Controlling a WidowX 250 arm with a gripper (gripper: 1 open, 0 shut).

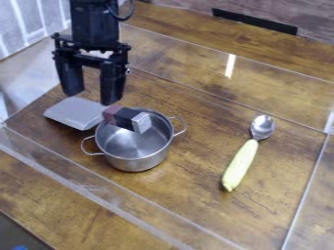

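My black gripper (pixel 92 73) hangs at the upper left, open, above a grey flat slab (pixel 73 113). A steel pot (pixel 135 148) with two handles stands just below and right of it. A small dark-and-silver block (pixel 129 120) rests at the pot's upper rim or inside it; which, I cannot tell exactly.
On the right lies a spoon (pixel 261 126) with a yellow handle. The wooden table (pixel 241 73) is largely clear at the back and front.
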